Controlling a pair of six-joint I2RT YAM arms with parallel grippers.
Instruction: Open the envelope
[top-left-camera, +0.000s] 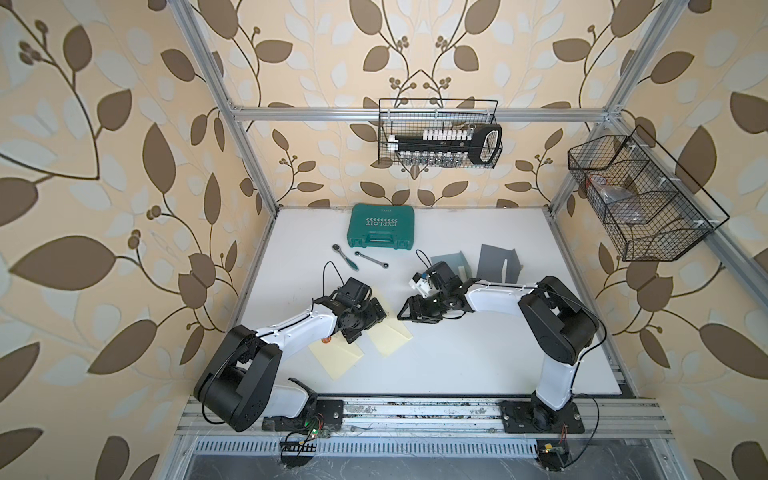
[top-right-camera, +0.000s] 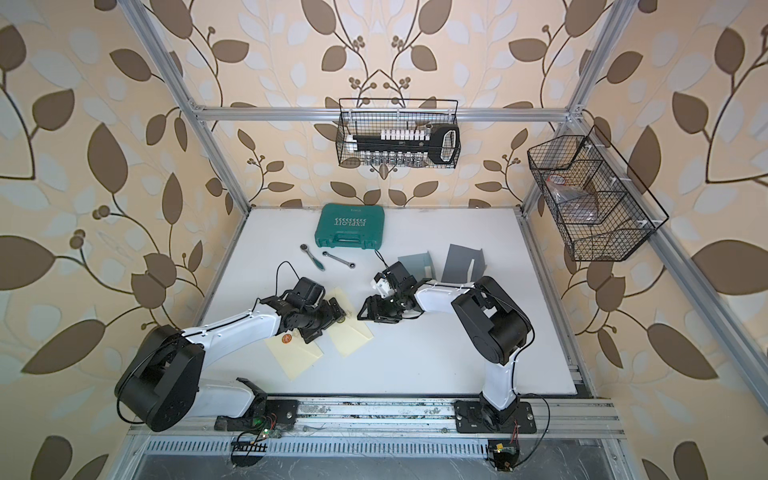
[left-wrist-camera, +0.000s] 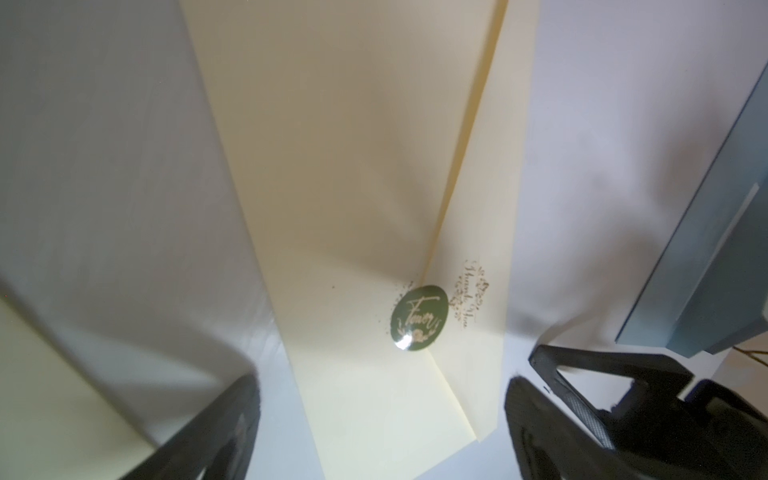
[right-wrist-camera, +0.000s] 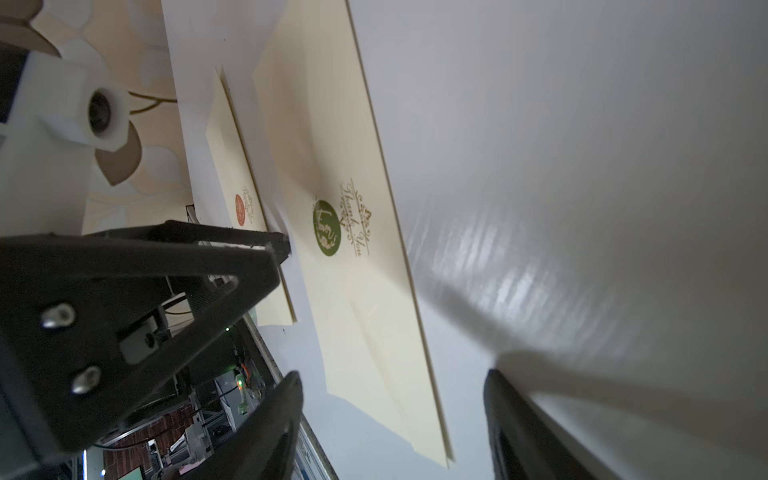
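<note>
A cream envelope (top-left-camera: 391, 340) lies flat on the table with a green round seal (left-wrist-camera: 420, 317) on its flap edge, beside the printed "Thank You". The flap looks closed, its edge lifted slightly near one end. My left gripper stands open above the envelope, a dark finger (left-wrist-camera: 228, 424) on either side of it. My right gripper is at the right of the envelope, fingers apart, with the envelope's near end visible in the gap and nothing gripped. A second cream envelope (top-left-camera: 336, 361) with a red seal (right-wrist-camera: 240, 209) lies to the left, partly under my left arm.
A green case (top-right-camera: 349, 225), a ratchet (top-right-camera: 312, 257) and a wrench (top-right-camera: 339, 259) lie at the back. Grey-blue folded pieces (top-left-camera: 453, 262) and a grey piece (top-left-camera: 498, 263) are behind my right arm. The front right of the table is bare.
</note>
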